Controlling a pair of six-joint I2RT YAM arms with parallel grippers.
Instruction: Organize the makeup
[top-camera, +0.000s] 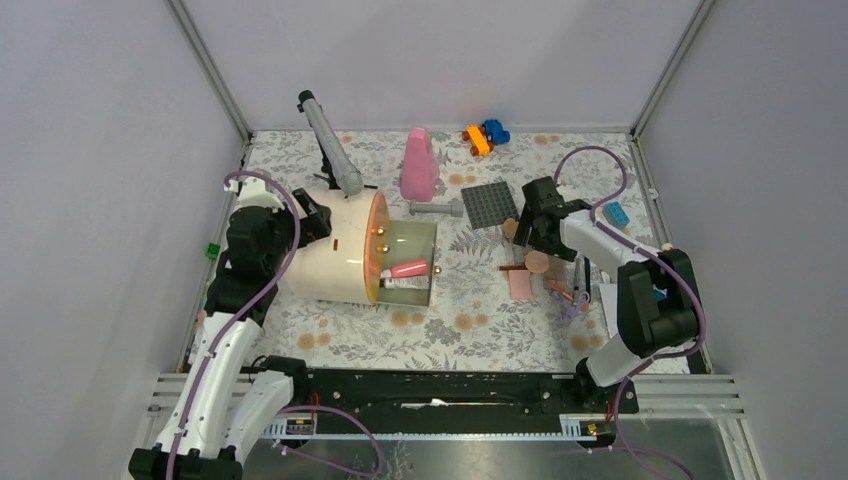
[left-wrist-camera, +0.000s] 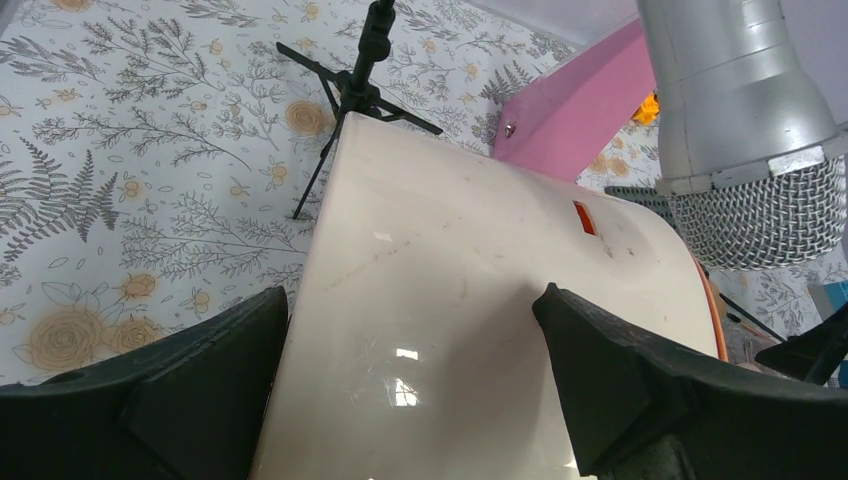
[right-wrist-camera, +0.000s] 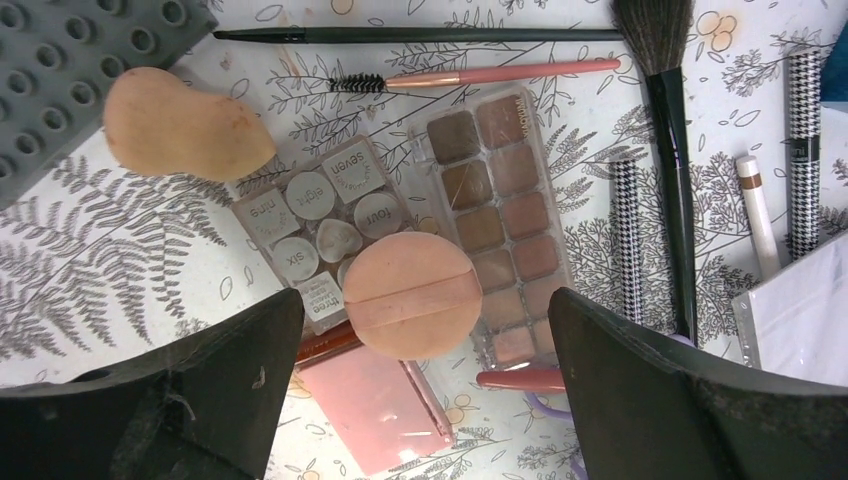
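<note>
A cream cylindrical organizer (top-camera: 325, 262) has its drawer (top-camera: 405, 240) pulled out, holding a pink tube (top-camera: 405, 269) and a pale one. My open left gripper straddles the organizer's upper end. My open right gripper hovers over the loose makeup: a round peach puff (right-wrist-camera: 412, 296), a sponge (right-wrist-camera: 186, 125), two palettes (right-wrist-camera: 515, 230), a pink compact (right-wrist-camera: 370, 405), brushes (right-wrist-camera: 677, 190) and pencils. Nothing shows held in the right gripper.
A microphone (top-camera: 333, 140) on a stand, a pink object (top-camera: 419, 165), toy vehicles (top-camera: 480, 140), a dark grid mat (top-camera: 488, 204) and a grey bar (top-camera: 430, 208) surround the organizer. The front centre table is fairly clear.
</note>
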